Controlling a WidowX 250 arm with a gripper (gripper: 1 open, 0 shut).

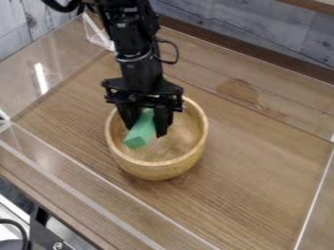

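Note:
A wooden bowl [177, 156] sits in the middle of the table. My black gripper [144, 122] reaches down over its back left part, shut on a green object [139, 134] that is tilted inside the bowl. The fingertips are partly hidden by the object.
The wooden table [261, 186] is clear to the right and left of the bowl. Black cables lie at the bottom left corner, and the table's edges show at the top left and top right.

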